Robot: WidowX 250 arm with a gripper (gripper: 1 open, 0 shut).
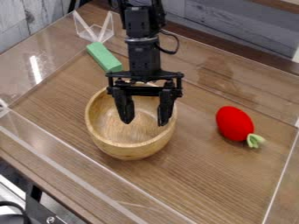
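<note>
My black gripper [143, 108] hangs from the top of the view over a wooden bowl [132, 140], its two fingers spread open above the bowl's far part. Nothing shows between the fingers, and the bowl's inside appears empty where it can be seen.
A red vegetable [235, 123] with a pale green end lies to the right. A green block [103, 56] lies at the back left, near a clear plastic object [93, 26]. The wooden table [222, 184] is clear at the front right; its edge runs along the left.
</note>
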